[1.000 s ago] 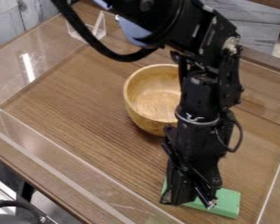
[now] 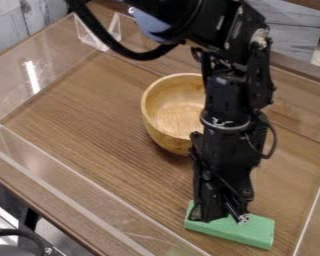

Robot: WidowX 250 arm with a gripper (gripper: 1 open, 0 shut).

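My black gripper [image 2: 219, 205] hangs low over a flat green block [image 2: 250, 232] near the front right of the wooden table. Its fingertips reach down to the block's left and upper part, hiding some of it. Whether the fingers are open or closed on the block is hard to make out.
A wooden bowl [image 2: 171, 100] stands behind the arm at the upper middle of the table [image 2: 83, 130]. The left part of the table is mostly bare. A clear plastic object sits at the back left, and clear panels line the near left edge.
The gripper has risen slightly and its fingers have shifted a little, uncovering more of the green block's left end. The bowl has not moved.
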